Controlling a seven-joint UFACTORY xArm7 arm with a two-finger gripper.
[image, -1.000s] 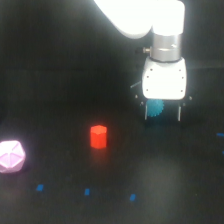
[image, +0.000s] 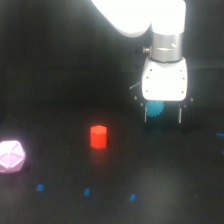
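My gripper hangs from the white arm at the upper right, its two thin fingers pointing down and spread apart, open. A cyan spiky, gear-like object shows behind or between the fingers; whether they touch it I cannot tell. A red block stands left of the gripper on the dark surface. A pale pink faceted ball lies at the left edge.
Small blue marks dot the dark floor in front and at the right edge. The middle and front of the surface are otherwise clear.
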